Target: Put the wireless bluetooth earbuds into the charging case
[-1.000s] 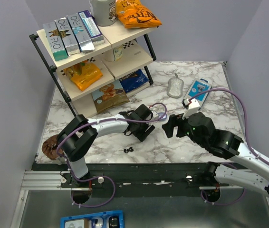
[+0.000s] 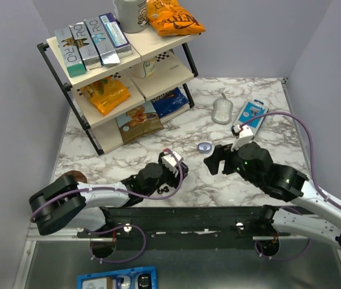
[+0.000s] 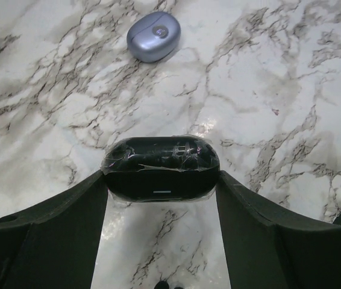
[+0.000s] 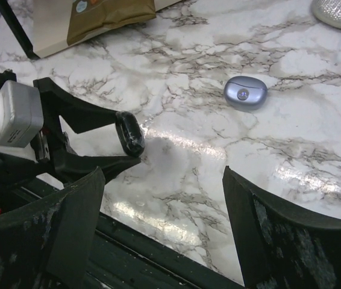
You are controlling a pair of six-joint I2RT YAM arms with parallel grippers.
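Note:
A black oval charging case (image 3: pixel 161 168), wrapped in clear film, is held between the fingertips of my left gripper, which is shut on it above the table. Two small black earbuds (image 2: pixel 163 189) lie on the marble near the front edge, close to the left gripper in the top view; only their tips (image 3: pixel 162 284) show at the bottom of the left wrist view. Over the middle of the table, my right gripper stands open and empty, its fingers wide apart.
A small lilac-grey oval case (image 4: pixel 246 93) sits on the table beyond both grippers. Behind it are a mesh-like oval item (image 2: pixel 222 111) and a blue package (image 2: pixel 252 115). A loaded shelf (image 2: pixel 107 135) fills the back left. Marble is clear at centre.
My left gripper has swung left and toward the front edge, away from the lilac-grey case and closer to the earbuds, with the black case in it. The right arm has barely moved.

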